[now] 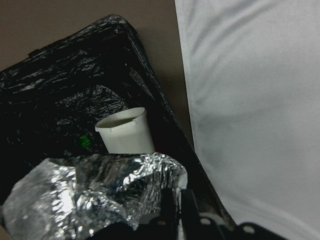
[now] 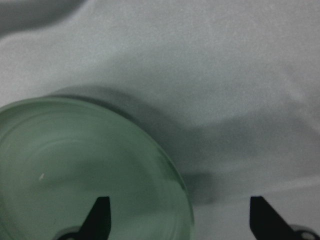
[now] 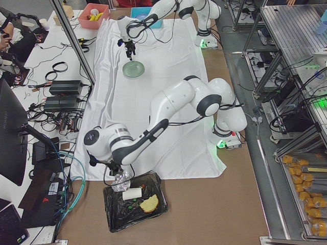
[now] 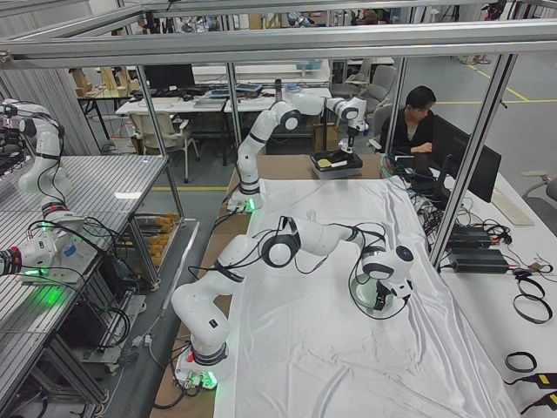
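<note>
My left gripper is shut on a crumpled piece of silver foil, held over a black-lined bin (image 3: 127,214) at the near end of the table. Inside the bin lie a white paper cup (image 1: 125,132) and a yellow round item (image 3: 149,204). My right gripper stands open above the rim of a green plate (image 2: 85,165) on the white cloth, nothing between its fingers.
A red basket (image 3: 94,15) and a blue basket (image 3: 140,13) are at the far end. The middle of the white cloth (image 4: 331,348) is largely clear. A monitor and electronics line one side.
</note>
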